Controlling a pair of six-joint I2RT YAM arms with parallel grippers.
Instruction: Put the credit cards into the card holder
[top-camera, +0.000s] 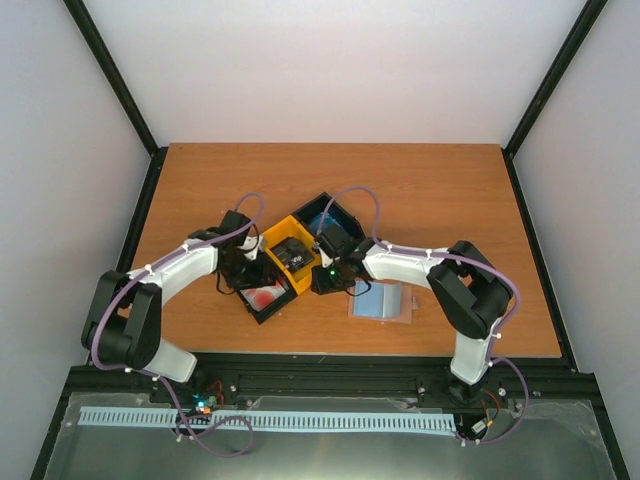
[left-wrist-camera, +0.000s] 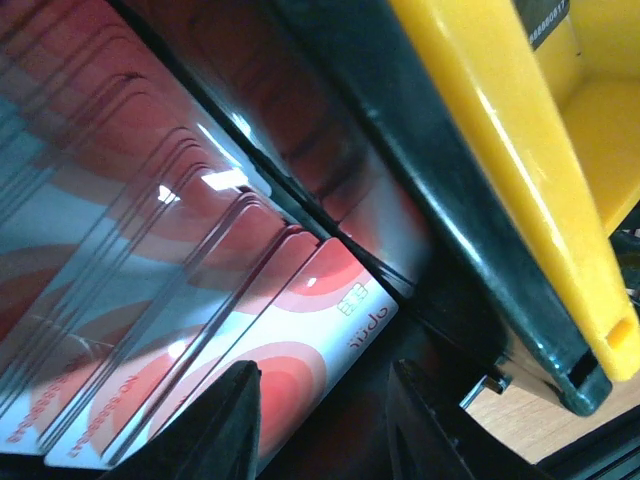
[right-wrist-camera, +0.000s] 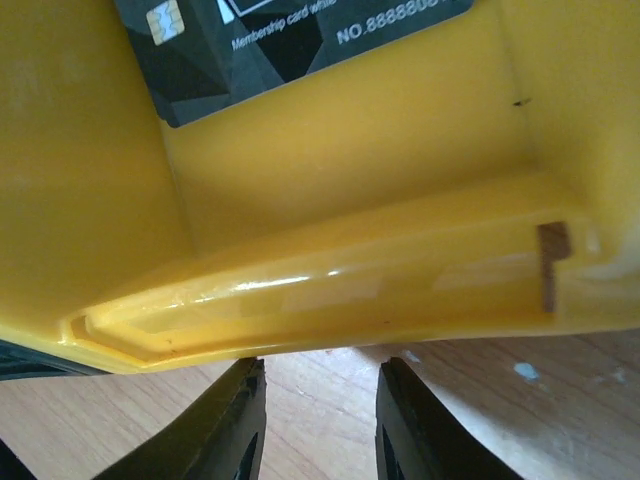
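Observation:
Red-and-white cards (left-wrist-camera: 290, 380) lie overlapped in a black bin, below and around my left gripper, whose fingers stand apart with nothing between them. Dark cards (right-wrist-camera: 290, 50) rest inside the yellow bin (right-wrist-camera: 350, 150). My right gripper is open and empty at the near outer edge of that bin, above bare wood. From the top, the light blue and clear card holder (top-camera: 380, 300) lies flat on the table, partly covered by the right arm. Blue cards (top-camera: 328, 222) sit in the far black bin, largely hidden by that arm.
The three bins stand in a diagonal row, the yellow one in the middle with a black bin (top-camera: 345, 218) at the back and another black bin (top-camera: 268, 310) at the front. Bare table (top-camera: 450, 200) spreads to the right and behind.

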